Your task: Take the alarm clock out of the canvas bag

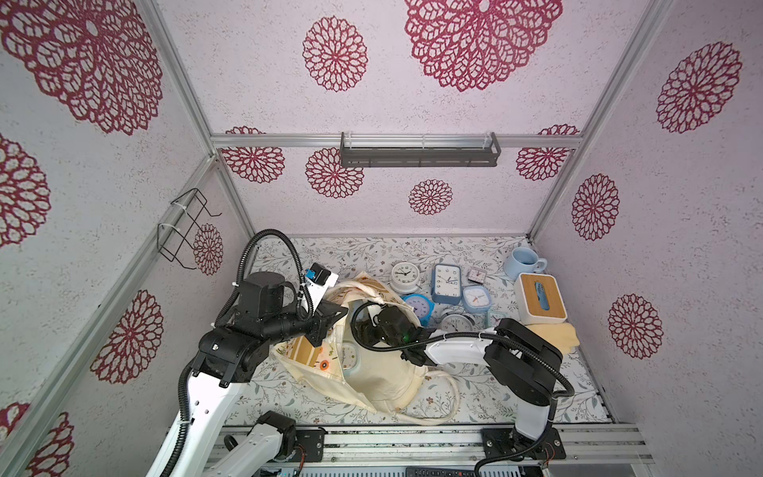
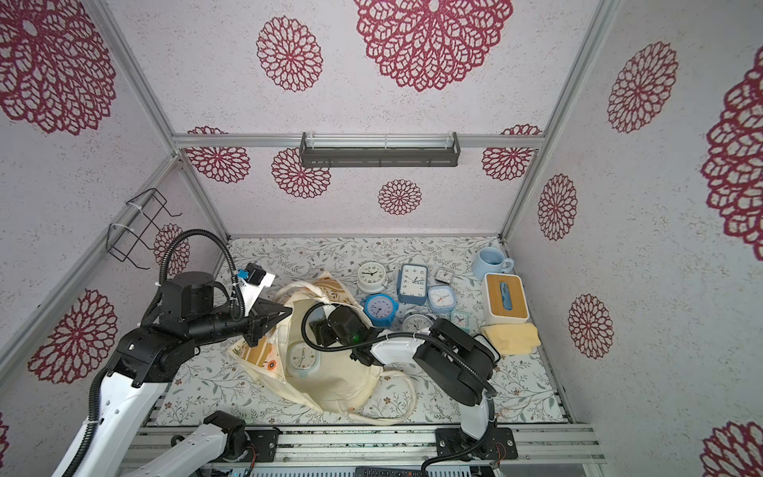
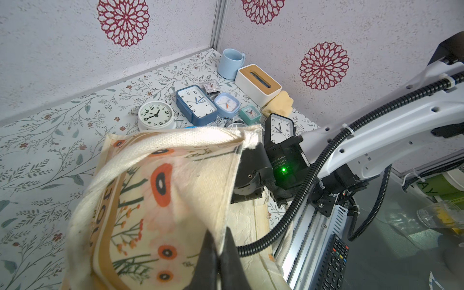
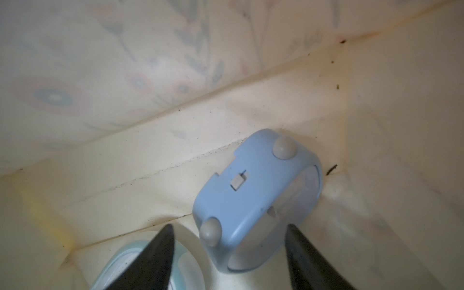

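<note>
The cream canvas bag (image 2: 341, 381) lies open on the table. My left gripper (image 1: 334, 318) is shut on the raised bag edge, which rises between its dark fingers in the left wrist view. My right gripper reaches down inside the bag, its blurred fingertips apart just in front of a light blue alarm clock (image 4: 251, 178) lying on its side. A round pale teal clock (image 4: 186, 268) lies beside it, partly out of frame. The right gripper is mostly hidden by its own housing in the top views.
Several clocks, including a white round one (image 1: 404, 275) and a blue one (image 1: 446, 290), stand behind and right of the bag. A blue mug (image 1: 520, 262), tissue box (image 1: 534, 298) and yellow cloth (image 2: 512, 340) are at the right. The back-left table is clear.
</note>
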